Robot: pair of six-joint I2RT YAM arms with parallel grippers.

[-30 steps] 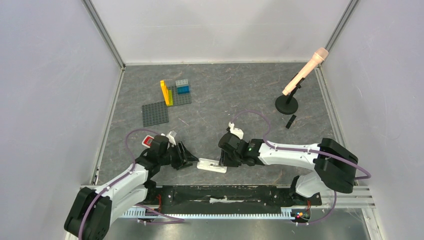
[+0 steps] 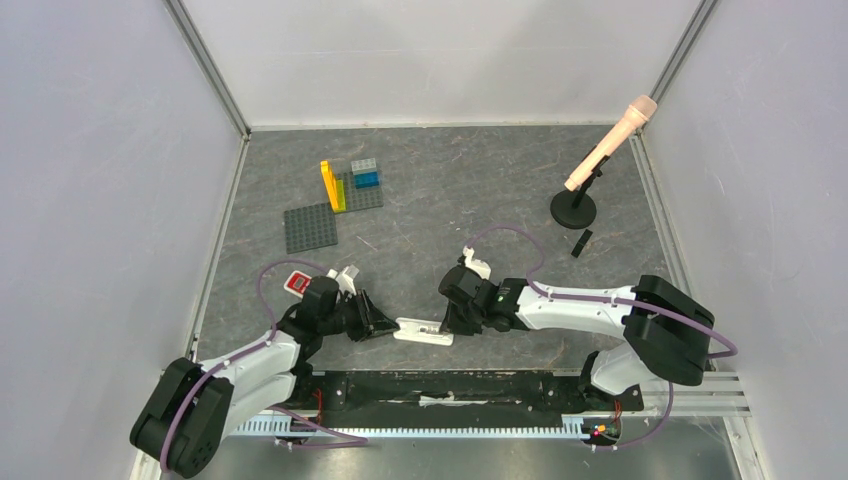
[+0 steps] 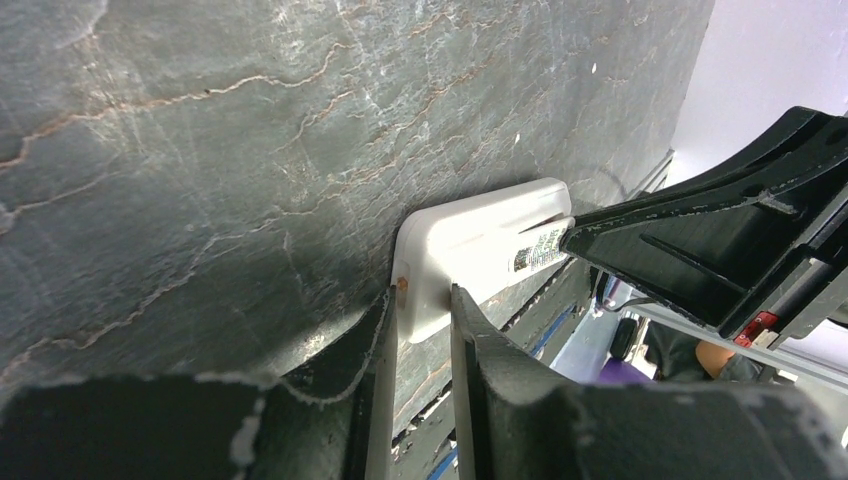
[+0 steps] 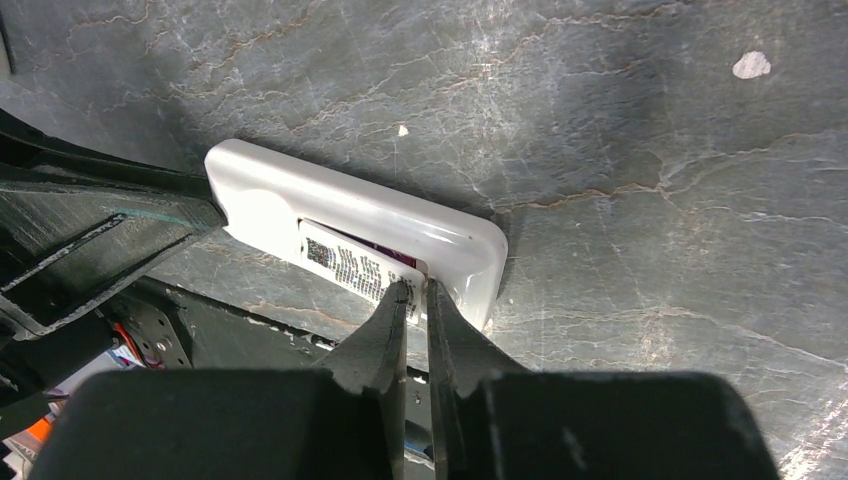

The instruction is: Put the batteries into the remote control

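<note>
The white remote control (image 2: pixel 415 333) lies near the table's front edge between both grippers. A white labelled piece, apparently its battery cover (image 4: pixel 355 265), sits slightly askew in the top, with a narrow dark opening beside it. My left gripper is at one end of the remote (image 3: pixel 470 215), its fingertips a little apart with the white body between them. My right gripper has its fingertips close together on the end of the labelled piece. Batteries cannot be made out.
Building plates (image 2: pixel 310 228) with bricks stand at back left, a red-and-white object (image 2: pixel 297 282) behind the left gripper. A microphone on a stand (image 2: pixel 572 210) and a small black bar (image 2: pixel 582 243) are at right. The middle is clear.
My left gripper has moved very slightly toward the front edge over the last second. The right arm and the remote look almost unchanged.
</note>
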